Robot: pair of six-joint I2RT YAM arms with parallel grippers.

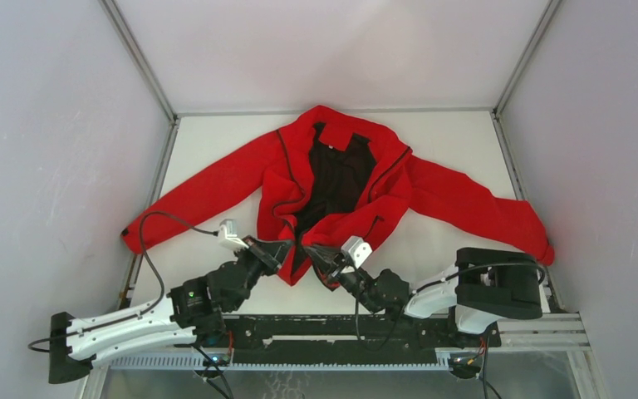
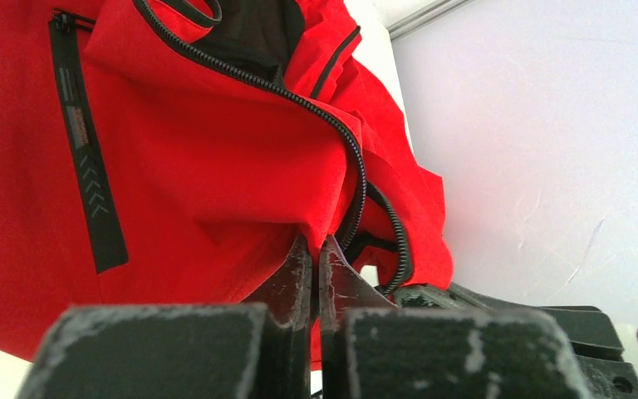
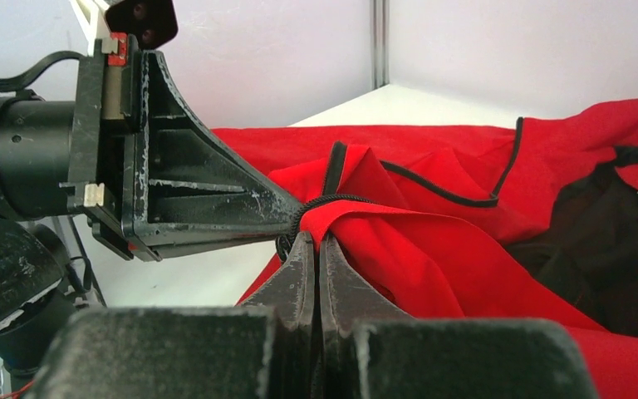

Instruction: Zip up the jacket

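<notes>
The red jacket (image 1: 440, 187) lies spread out with its front open and the black lining (image 1: 332, 179) showing. At its lower front, my left gripper (image 1: 289, 245) and right gripper (image 1: 307, 249) face each other, close together. In the left wrist view the left gripper is shut on gathered red cloth beside the black zipper edge (image 2: 332, 125). The right wrist view has the right gripper shut with a red fold pinched at its tips. Black zipper tape (image 3: 332, 199) bends around the left gripper's tips there. Whether the zipper ends are joined is hidden.
Both sleeves (image 1: 208, 195) stretch out to the sides on the white table (image 1: 216, 137). A black pocket strip (image 2: 87, 166) runs along one front panel. Pale walls (image 1: 75, 166) enclose the table, and the frame rail (image 1: 316, 337) borders its near edge.
</notes>
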